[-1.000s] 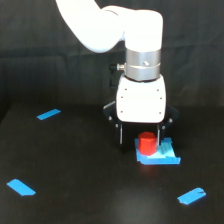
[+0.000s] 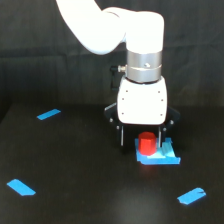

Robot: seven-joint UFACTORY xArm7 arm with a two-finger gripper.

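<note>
A small red cylinder-like object (image 2: 147, 145) rests on or in a light-blue holder (image 2: 172, 160) at right of centre. Over it hangs the white arm's gripper (image 2: 141, 142), pointing down, with one thin dark finger (image 2: 121, 136) left of the red object and the other near its right side. The fingers stand wide apart, so the gripper looks open. Whether either finger touches the red object cannot be told from this view. The gripper's body hides part of what lies behind it.
Blue tape strips lie on the dark table: one at the back left (image 2: 49, 114), one at the front left (image 2: 21, 187), one at the front right (image 2: 191, 196). The table's left and front areas are clear. Dark curtain-like material (image 2: 40, 60) hangs behind.
My gripper has shifted very slightly down and to the right. The red object and the blue holder look unmoved.
</note>
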